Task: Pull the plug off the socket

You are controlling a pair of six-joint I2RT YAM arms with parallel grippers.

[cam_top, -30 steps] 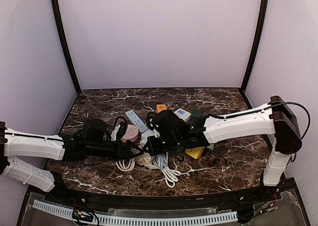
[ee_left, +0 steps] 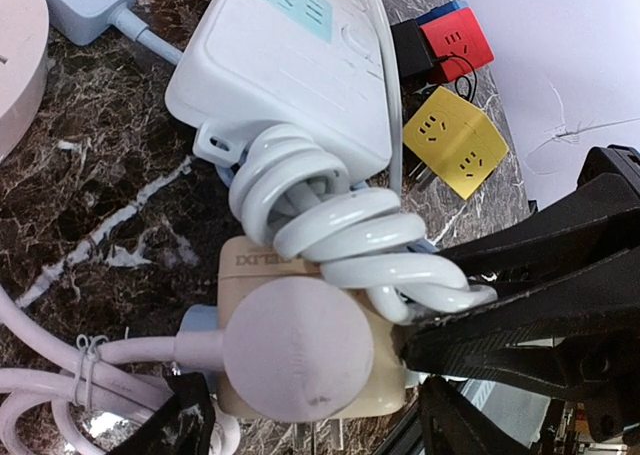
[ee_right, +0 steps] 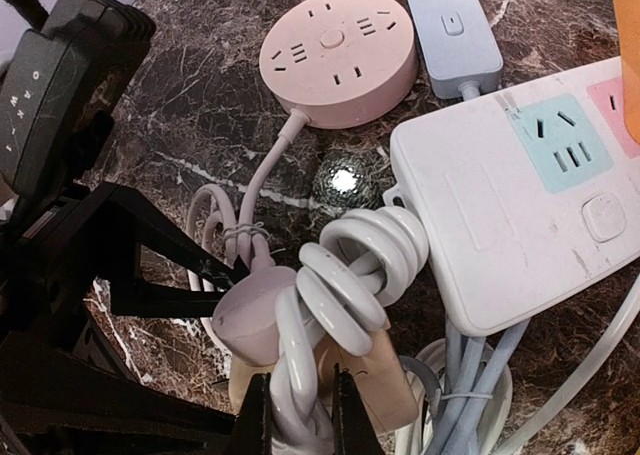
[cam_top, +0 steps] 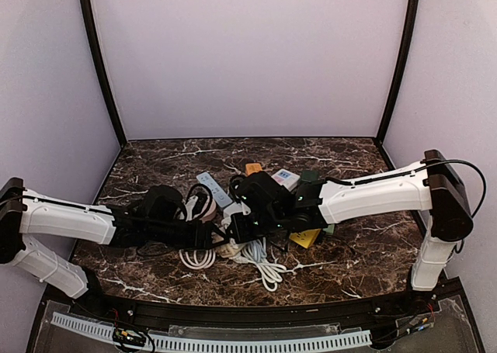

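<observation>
A round pale pink plug point(ee_left: 298, 350) sits on a beige socket block point(ee_left: 238, 265), whose metal prongs show at the bottom of the left wrist view. My left gripper is part open, its fingers on either side of the plug and block. Coiled white cord point(ee_right: 340, 290) lies across the block in the right wrist view. My right gripper is shut on this cord, right beside the plug. The arms hide most of the plug and block in the top view.
A white power strip point(ee_right: 480, 205), a round pink strip point(ee_right: 335, 60) and a blue strip point(ee_right: 455, 50) lie close behind. To the right is a yellow cube socket point(ee_left: 455, 140). Bundled cords crowd the front; the table's front right is clear.
My left gripper and arm have shifted right, closer to the plug and the right gripper. The right arm has stayed nearly still.
</observation>
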